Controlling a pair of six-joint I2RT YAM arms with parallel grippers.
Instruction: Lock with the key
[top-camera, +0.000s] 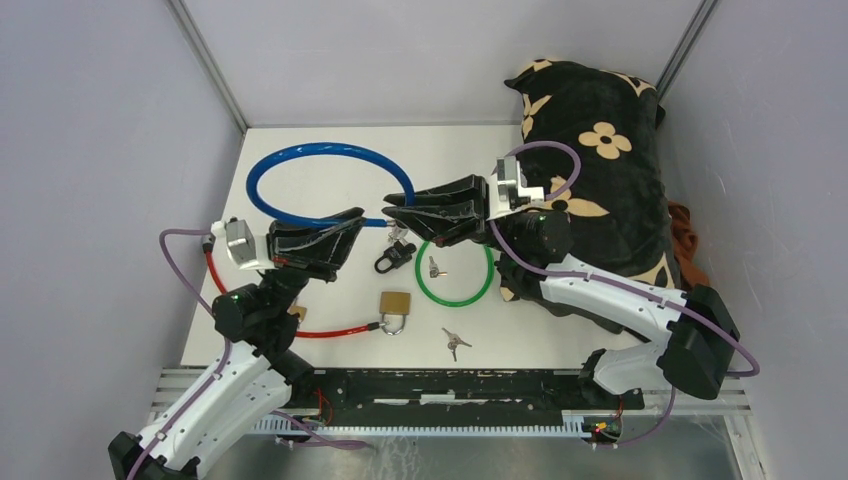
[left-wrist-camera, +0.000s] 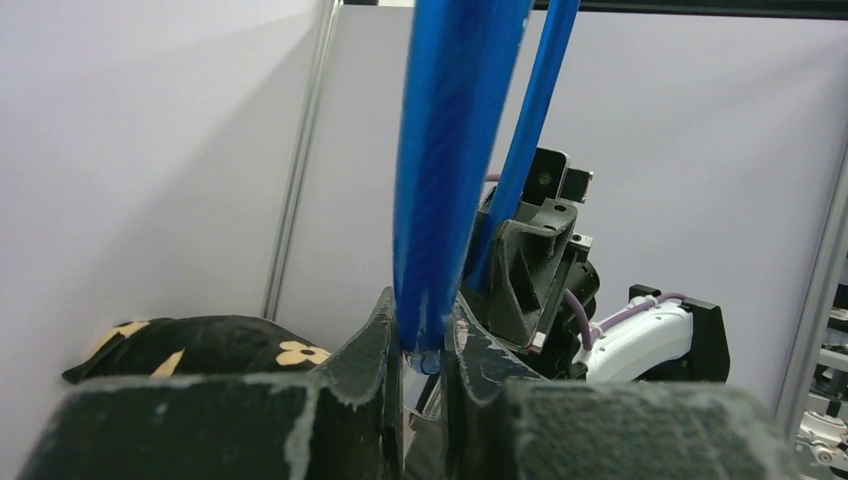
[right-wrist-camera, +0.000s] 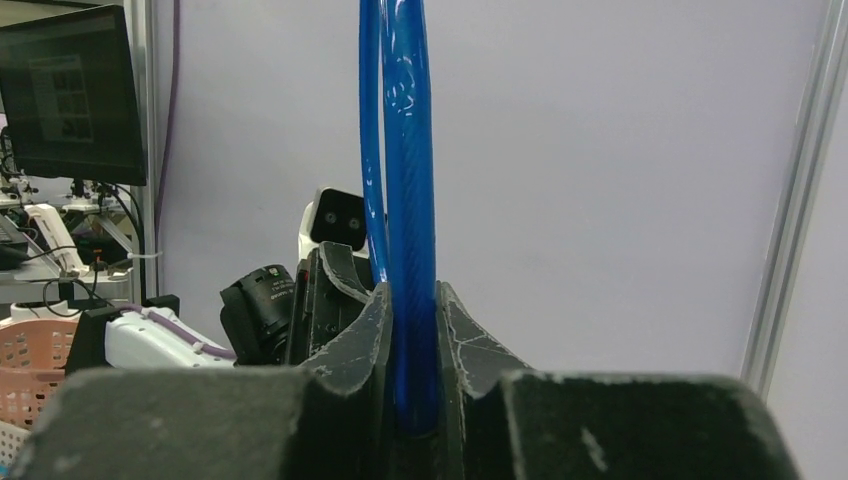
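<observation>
A blue cable lock (top-camera: 330, 150) is held up in a loop between both grippers. My left gripper is shut on one end of it, by a metal tip. My right gripper has the blue cable between its fingers. Small metal pieces, perhaps the lock end and keys, dangle where the cable ends meet in the top view, partly hidden. A brass padlock (top-camera: 395, 305), a black padlock (top-camera: 393, 258) and keys (top-camera: 453, 342) lie on the table below.
A red cable (top-camera: 335, 333) and green cable (top-camera: 455, 302) lie on the white table (top-camera: 300, 350). A dark flowered cushion (top-camera: 610, 100) fills the right side. Walls surround the back and sides; the back left of the table is clear.
</observation>
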